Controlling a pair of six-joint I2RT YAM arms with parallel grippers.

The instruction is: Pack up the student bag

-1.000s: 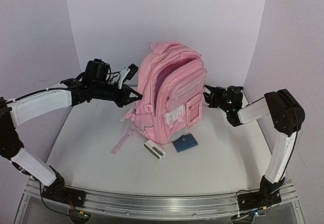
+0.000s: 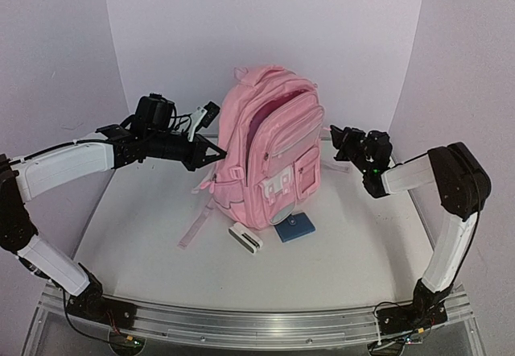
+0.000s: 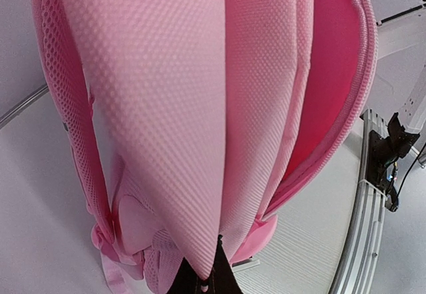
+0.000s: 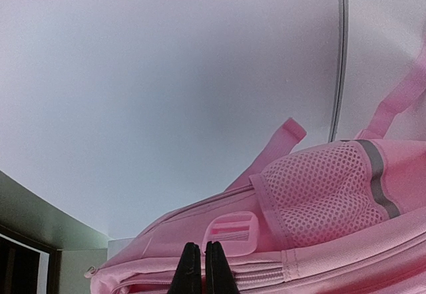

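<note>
A large pink backpack (image 2: 278,151) stands upright on the table, its main opening gaping at the top front. At its left edge is my left gripper (image 2: 219,155); in the left wrist view pink fabric (image 3: 166,74) narrows down between its fingers, which are shut on it. My right gripper (image 2: 336,142) is apart from the backpack's right side. Its fingers (image 4: 216,267) stand close together with nothing seen between them, and a pink buckle (image 4: 231,233) and mesh pocket (image 4: 319,191) lie beyond. In front of the backpack are a white case (image 2: 245,238) and a dark blue booklet (image 2: 294,227).
A loose pink strap (image 2: 195,225) trails onto the table at the backpack's left. The white table (image 2: 346,259) is clear at front and right. Pale walls (image 2: 265,18) close in the back and sides; a metal rail (image 2: 257,317) runs along the front.
My right gripper has moved right and slightly up, away from the backpack's side, which has sagged slightly to the left. The left arm has kept its place.
</note>
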